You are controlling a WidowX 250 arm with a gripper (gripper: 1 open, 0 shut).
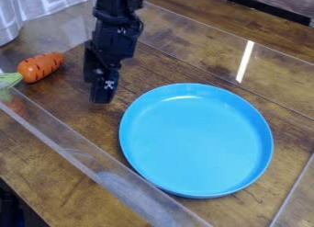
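My dark gripper (101, 76) hangs low over the wooden table at the upper middle left, fingers pointing down; whether they are open or shut is hard to make out. An orange carrot toy (42, 65) lies to its left. A large blue plate (196, 139) sits to its lower right.
A green-and-white vegetable (7, 84) lies at the left edge, partly seen behind a clear barrier (98, 157) running along the lower left. A grey-and-white patterned cloth hangs at the top left. The table right of the arm, above the plate, is clear.
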